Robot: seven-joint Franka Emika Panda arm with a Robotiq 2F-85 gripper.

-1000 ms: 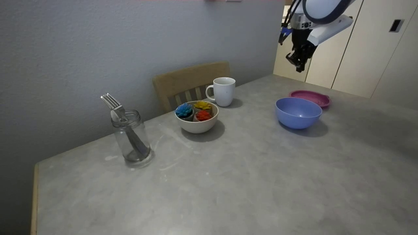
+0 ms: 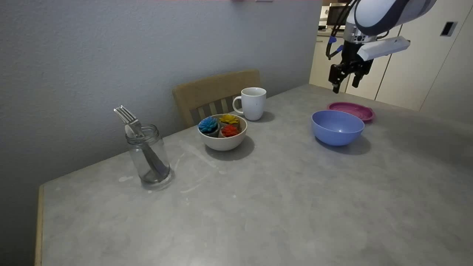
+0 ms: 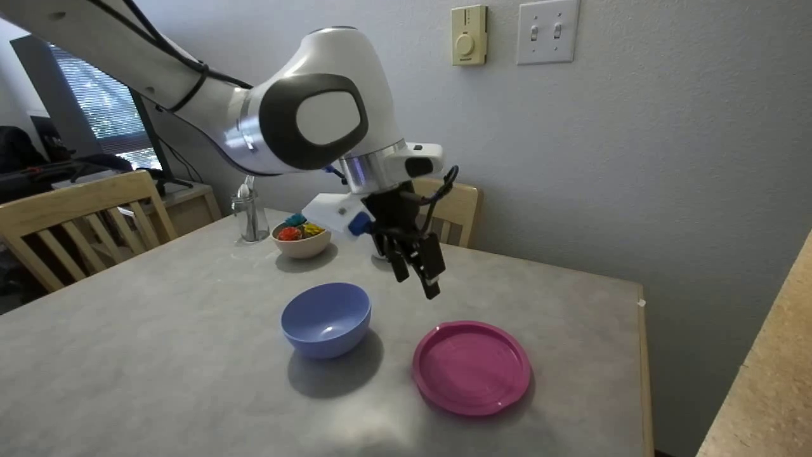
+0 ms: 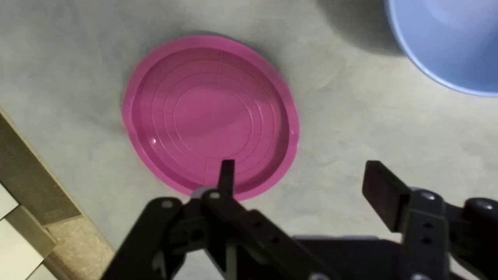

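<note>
My gripper is open, its two fingers wide apart with mostly bare table and part of a pink plate's rim between them in the wrist view. A round pink plate [image 4: 212,116] lies flat below, and the left fingertip overlaps its near rim in that view. In exterior view 2 the gripper [image 3: 417,283] hangs above the table, apart from both the pink plate [image 3: 472,369] and the blue bowl [image 3: 325,321]. The bowl stands upright and empty beside the plate. From exterior view 1, the blue bowl [image 2: 337,129] partly hides the plate [image 2: 354,111].
A white mug [image 2: 253,104], a cream bowl [image 2: 224,142] of colourful succulents and a glass jar [image 2: 148,157] with cutlery stand along the wall side. A wooden chair [image 2: 217,91] sits behind them. Much of the table [image 2: 275,212] is clear.
The gripper's fingers have spread apart. In exterior view 1 the arm has shifted to the right and the fingertips sit a little lower. The tableware has not moved.
</note>
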